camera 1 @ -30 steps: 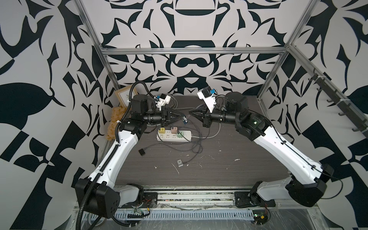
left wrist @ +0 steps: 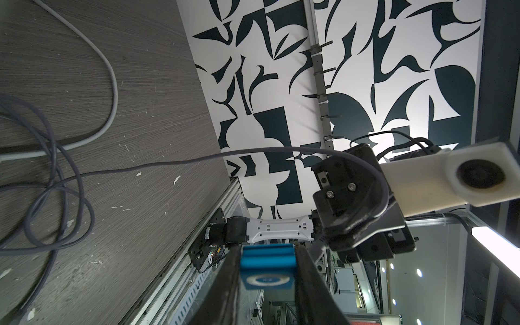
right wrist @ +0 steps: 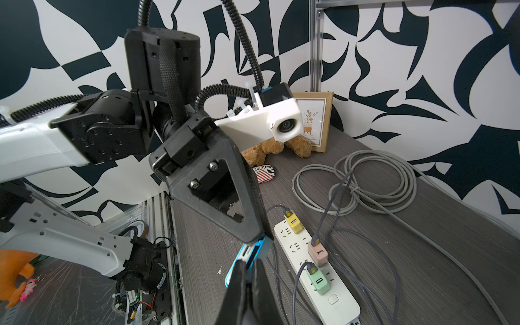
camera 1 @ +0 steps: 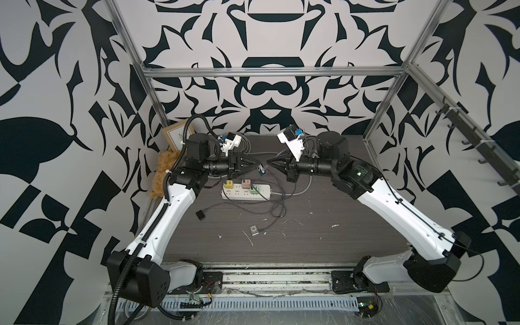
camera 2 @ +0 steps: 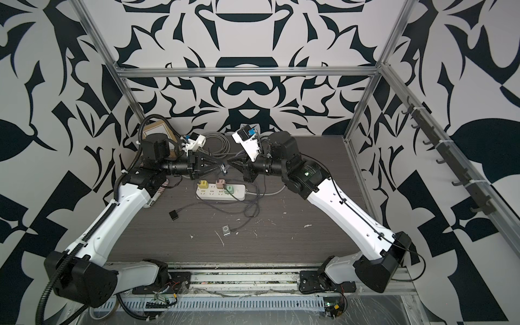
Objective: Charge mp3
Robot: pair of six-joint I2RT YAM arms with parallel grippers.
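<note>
A small blue mp3 player is clamped between the fingertips of my left gripper, which is shut on it above the table. The right wrist view shows the blue mp3 player slanting down from those fingers. My right gripper is shut, its tips pointing toward the player from the right, close to it. A dark grey cable rises from the table and loops round to the right gripper's fingers, held up in the air there. The cable's end is hidden, and contact with the player cannot be made out.
Below the grippers lies a white power strip with yellow, pink and green adapters. Loose cables and a black connector lie in front. A coiled grey cable sits behind; the table's right side is free.
The right gripper has edged slightly left, closer to the mp3 player. My left arm stays put, still gripping the player.
</note>
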